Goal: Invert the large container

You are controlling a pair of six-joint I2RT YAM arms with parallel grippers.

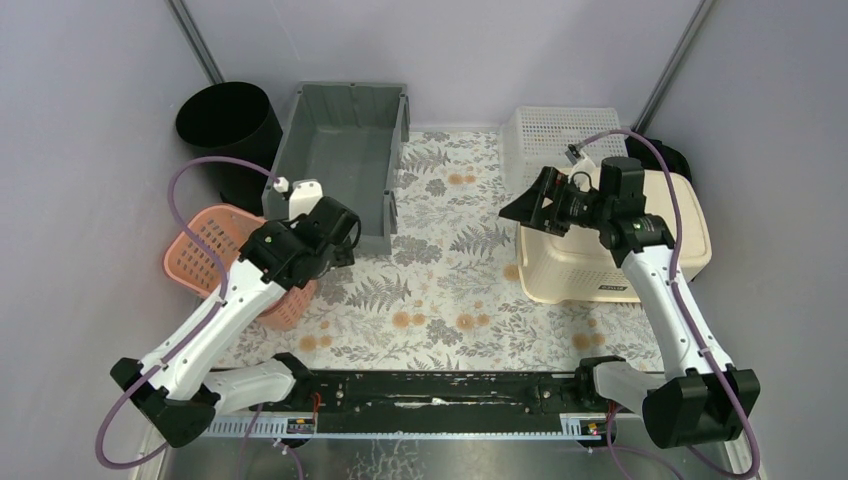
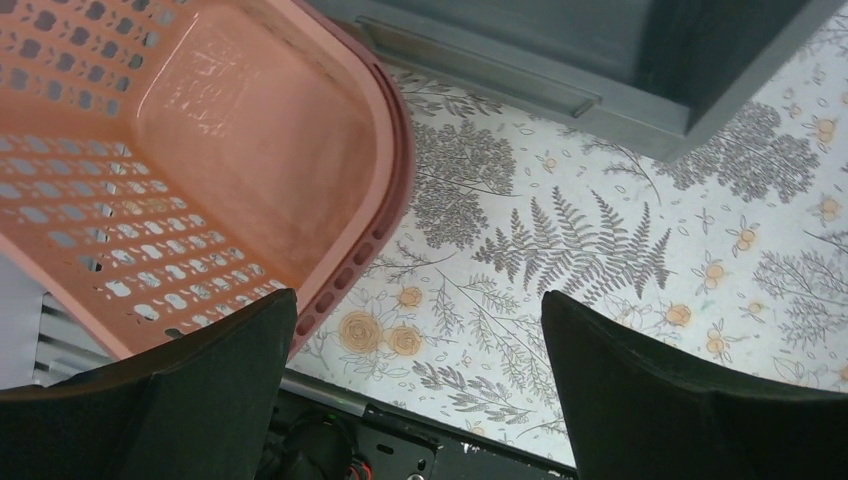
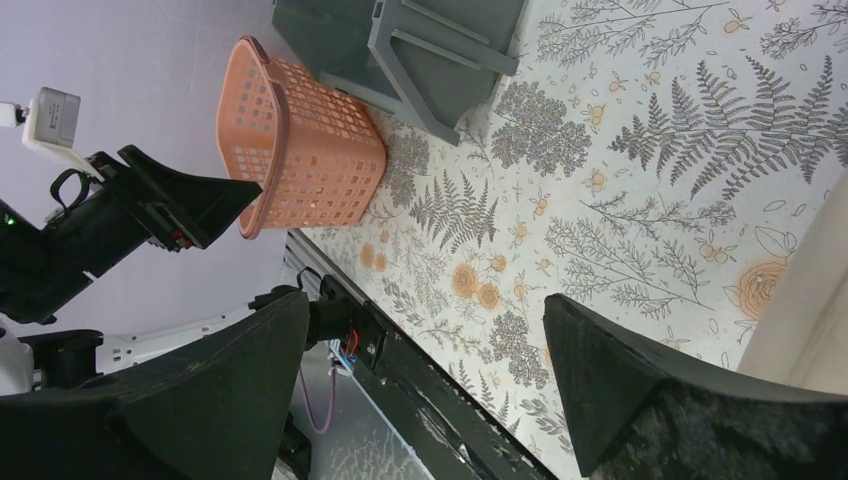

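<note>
A cream container (image 1: 570,278) with a broad closed top stands at the right, partly hidden under my right arm. A long grey bin (image 1: 350,150), open at the top, is at the back left. In front of it sits an orange perforated basket (image 1: 200,245), its mouth facing up and its right part covered by my left arm. My left gripper hangs open above the floor beside the basket's rim, empty. Over the left edge of the cream container, my right gripper is also open and holds nothing.
Behind the cream container stands a white perforated basket (image 1: 565,130). A tall black bin (image 1: 228,110) occupies the back left corner. The flower-patterned floor (image 1: 450,270) is bare between the left and right containers.
</note>
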